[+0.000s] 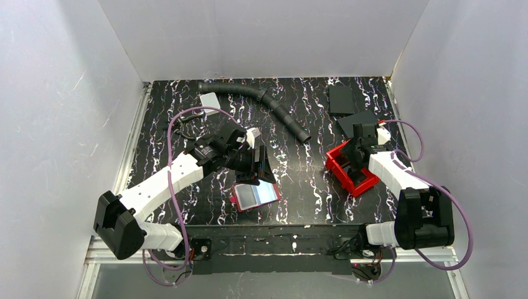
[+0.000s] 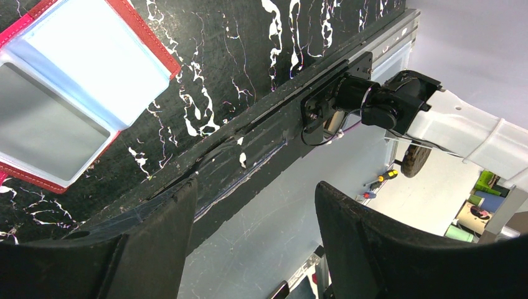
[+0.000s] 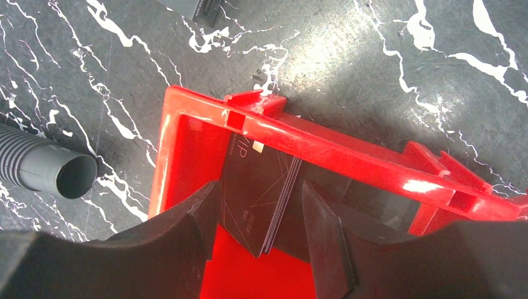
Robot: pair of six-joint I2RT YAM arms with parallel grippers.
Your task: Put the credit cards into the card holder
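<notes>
Dark credit cards (image 3: pixel 252 212) lie in a leaning stack inside the red tray (image 1: pixel 335 175). Over that tray hangs my right gripper, its fingers parted, one fingertip on either side of the stack; a gap shows between the right fingertip and the cards. The card holder (image 1: pixel 255 195), red-edged with clear sleeves, lies open and flat at the front centre of the table. Close above it, my left gripper (image 1: pixel 260 164) stands open with nothing between its fingers. In the left wrist view the holder's sleeves (image 2: pixel 50 118) fill the upper left.
A black corrugated hose (image 1: pixel 274 106) curves across the back. Two dark flat panels (image 1: pixel 340 101) lie behind the tray, and a small white card-like piece (image 1: pixel 210 103) sits at back left. Bare table separates holder and tray.
</notes>
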